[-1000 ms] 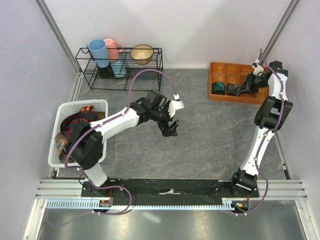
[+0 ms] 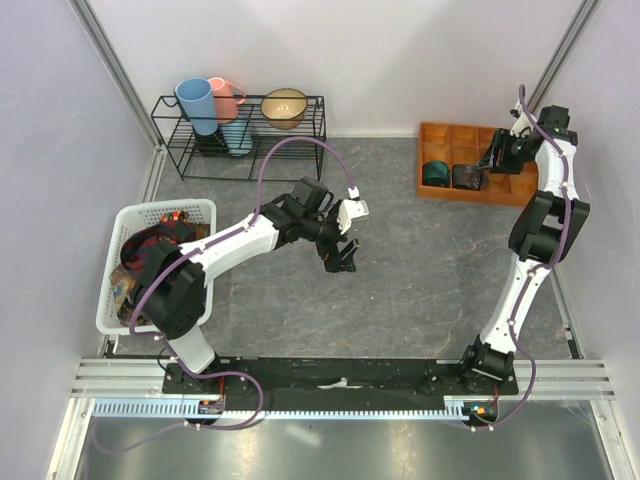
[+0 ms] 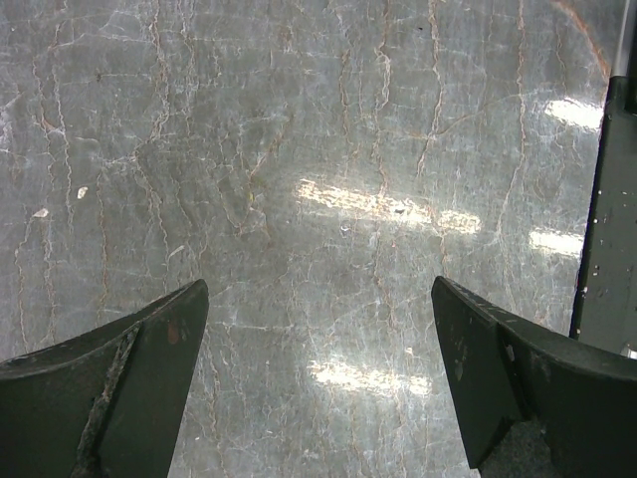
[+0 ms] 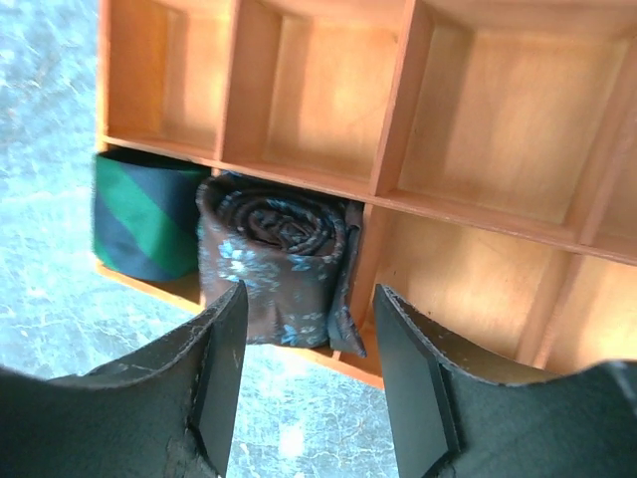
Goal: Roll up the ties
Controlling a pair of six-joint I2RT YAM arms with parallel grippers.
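A dark patterned tie (image 4: 289, 239), rolled up, stands in a compartment of the wooden divided box (image 2: 440, 195). One flat end of it hangs loose down its right side in the right wrist view. Left of it, a green and navy rolled tie (image 4: 149, 216) fills the corner compartment. My right gripper is over the box just by the dark roll, its fingers apart and nothing seen held between them. Over the bare middle of the table, my left gripper is open and empty.
More ties lie heaped in a white basket (image 2: 207, 215) at the left, partly under my left arm. A black wire rack (image 2: 175, 150) with cups and a bowl stands at the back. The grey table (image 2: 390, 290) is clear in the middle.
My right gripper has shifted slightly at the box, drawing up and a little right from the dark roll. Both rolled ties stay in their compartments. The left arm has not moved.
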